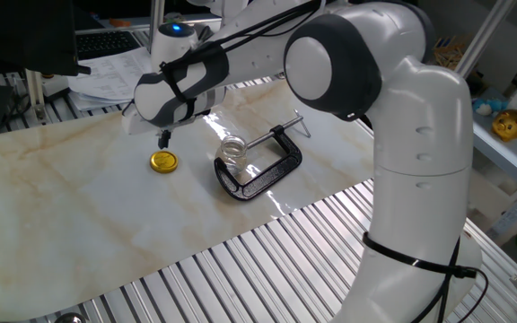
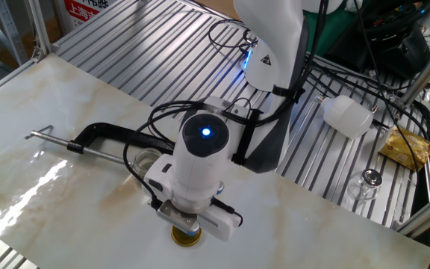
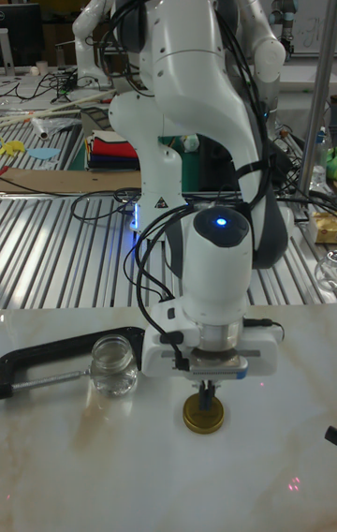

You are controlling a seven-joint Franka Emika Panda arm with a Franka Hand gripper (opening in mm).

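A round gold lid [image 1: 163, 161] lies flat on the marbled tabletop. To its side stands a small clear glass jar [image 3: 113, 364], open at the top, close by the black C-clamp. My gripper [image 3: 206, 396] points down over the lid; its dark fingers sit close together, and in exterior view 3 they overlap the lid's upper part. Exterior view 1 shows the fingertips just beyond the lid's far edge, seemingly above the table. Nothing shows between them, and I see them as shut. In exterior view 2 the hand hides the fingers and part of the lid [image 2: 186, 236].
The black C-clamp [image 1: 263, 179] lies on the table, its screw reaching toward the jar. A slatted metal deck [image 1: 267, 269] borders the tabletop. On it are a white rounded object [image 2: 348, 116] and another small glass jar [image 2: 366, 187]. The marbled surface left of the lid in exterior view 1 is clear.
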